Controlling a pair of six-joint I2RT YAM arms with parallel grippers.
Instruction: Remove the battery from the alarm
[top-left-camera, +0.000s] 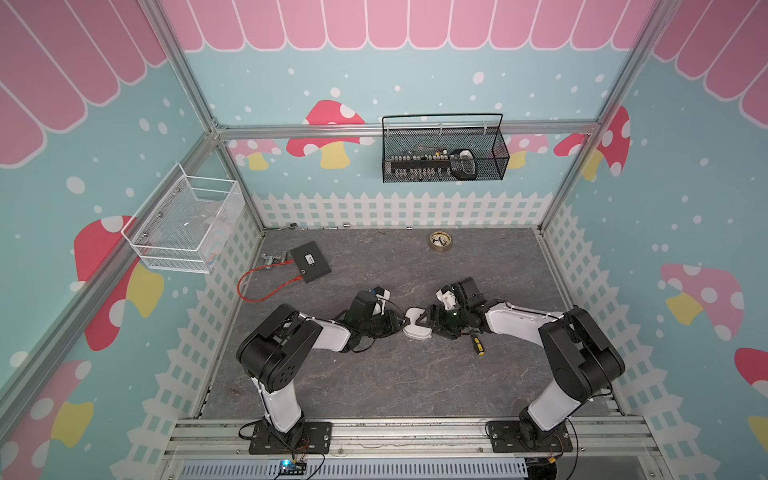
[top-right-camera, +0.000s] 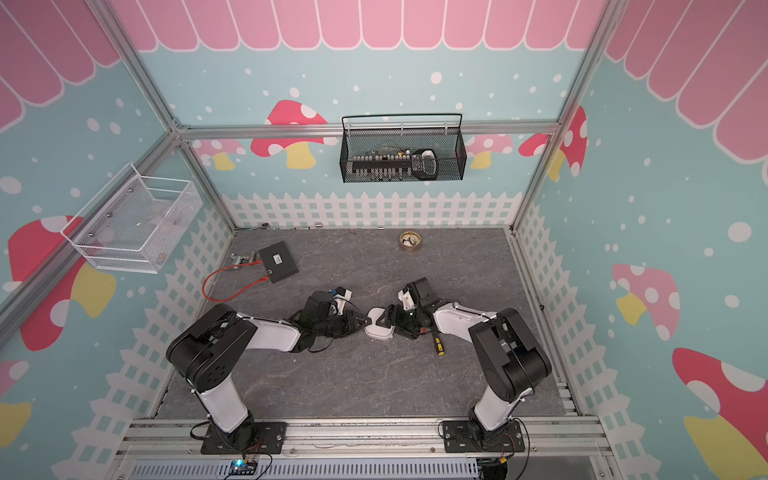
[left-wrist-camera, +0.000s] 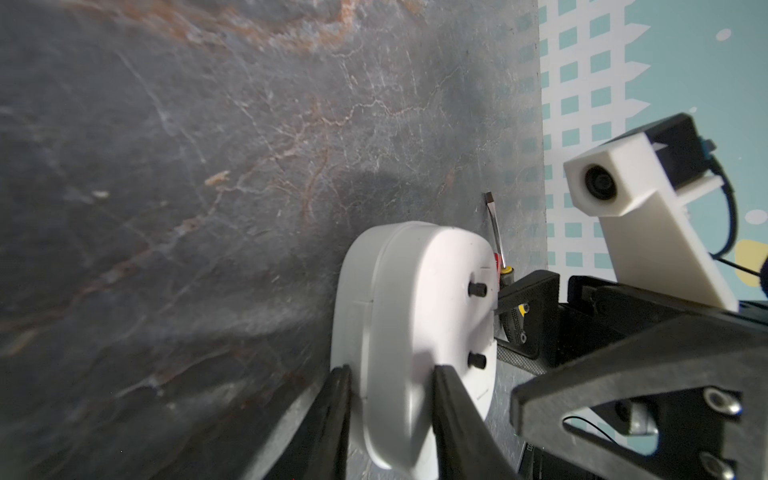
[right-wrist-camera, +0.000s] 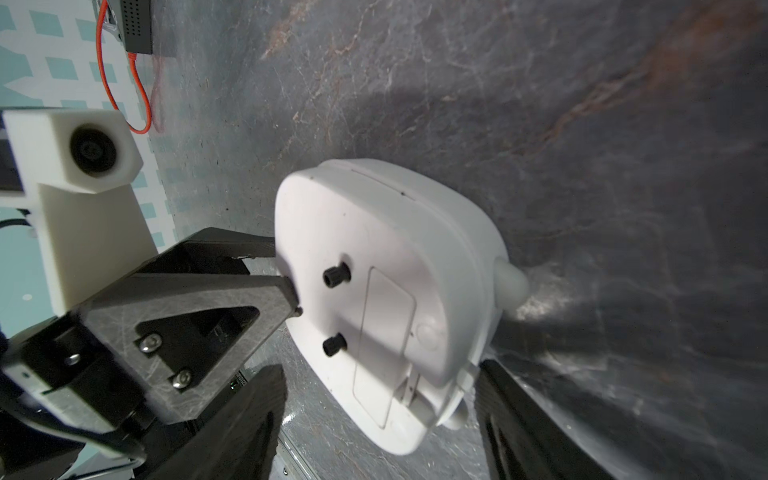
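The white alarm is held above the table by my left gripper, its back with two black pegs and a rectangular battery cover facing my right wrist camera. My left gripper has its fingers around the near end of the alarm's white body; they press on it. My right gripper stands open at the alarm, fingers either side of the end with the cover's latch. No battery is visible.
A yellow-handled screwdriver lies right of the alarm. A dark box with red cable lies back left, a tape roll at the back. The table front is clear.
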